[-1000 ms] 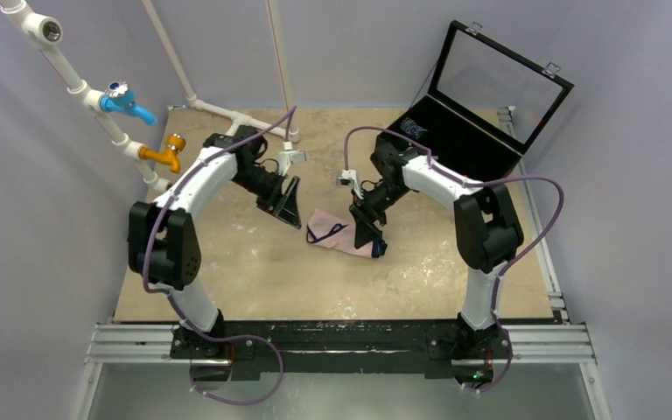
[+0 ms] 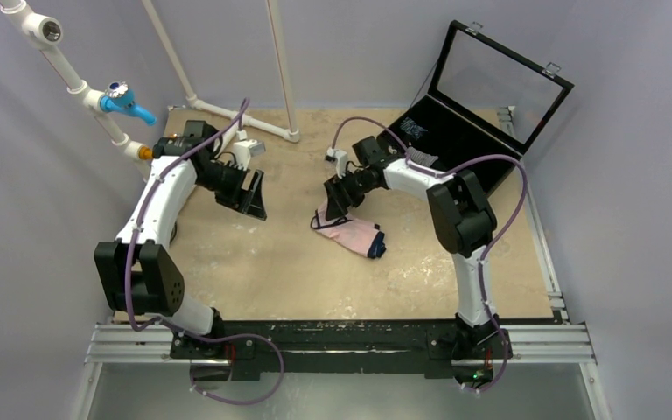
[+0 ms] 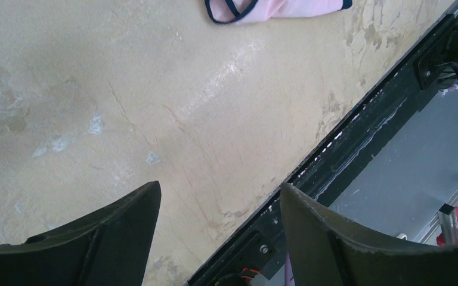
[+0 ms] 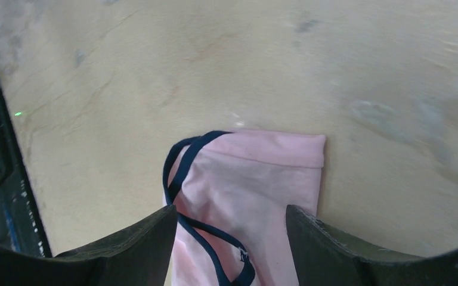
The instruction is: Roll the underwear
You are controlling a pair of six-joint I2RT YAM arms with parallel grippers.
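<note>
Pink underwear with navy trim (image 2: 353, 233) lies flat at the table's centre; its edge shows at the top of the left wrist view (image 3: 298, 9). My right gripper (image 2: 337, 203) is over its upper-left end, fingers apart; in the right wrist view the cloth (image 4: 250, 179) with crossed navy straps lies between and beyond the fingertips, whether touched I cannot tell. My left gripper (image 2: 252, 199) hangs left of the cloth, fingers open over bare table, holding nothing.
A black case (image 2: 437, 122) with raised clear lid stands back right. White pipes with a blue tap (image 2: 127, 103) line the back left. The table's front and left middle (image 2: 245, 262) are clear.
My left arm has drawn back leftward from the centre. My right gripper has moved left from the cloth's right part to its upper-left end.
</note>
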